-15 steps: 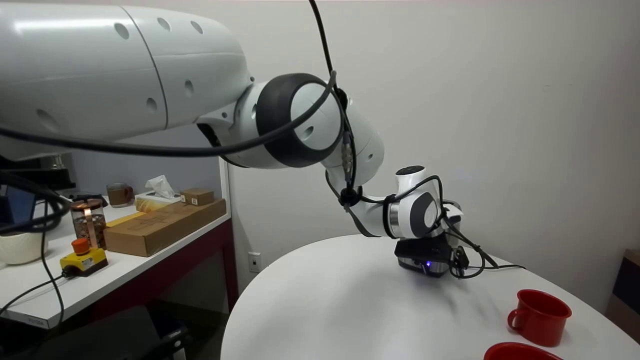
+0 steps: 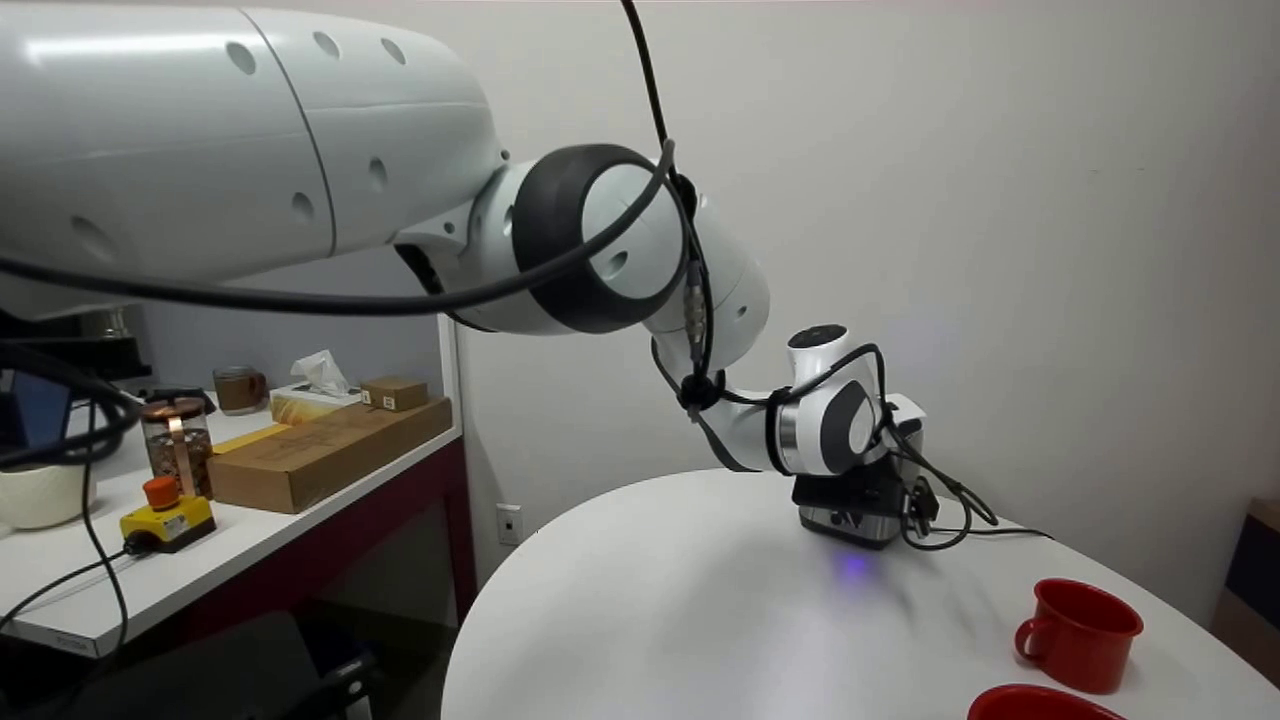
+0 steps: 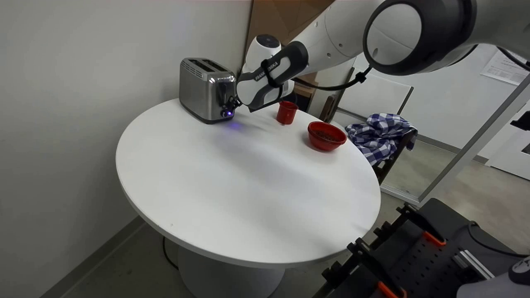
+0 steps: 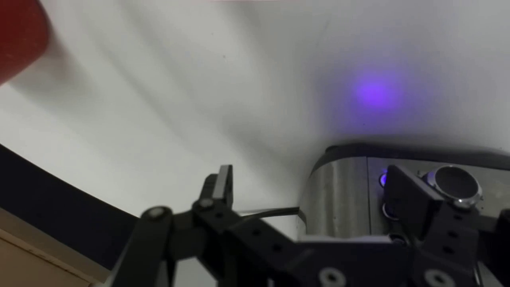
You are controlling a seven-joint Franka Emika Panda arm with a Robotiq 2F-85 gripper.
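Observation:
A silver toaster (image 3: 201, 94) stands on the round white table (image 3: 238, 198), near the wall. At its control end is my gripper. The wrist view shows the fingers wide apart: the left finger (image 4: 223, 184) is over the table beside the toaster, while the right finger (image 4: 408, 196) is in front of the button panel, close to the round knob (image 4: 454, 183). A toaster corner lies between the two, not gripped. Whether the right finger touches a button cannot be told. One button (image 4: 383, 179) glows violet; the other buttons are partly hidden.
A red mug (image 3: 286, 113) and a red bowl (image 3: 326, 136) with dark contents stand to the toaster's right in exterior view 2. The table's middle and front are clear. The toaster's cord (image 4: 275, 213) runs beside the gripper.
The wrist has shifted very slightly up and left in exterior view 1. There, the violet light on the toaster front is now covered, and a violet glow shows on the table.

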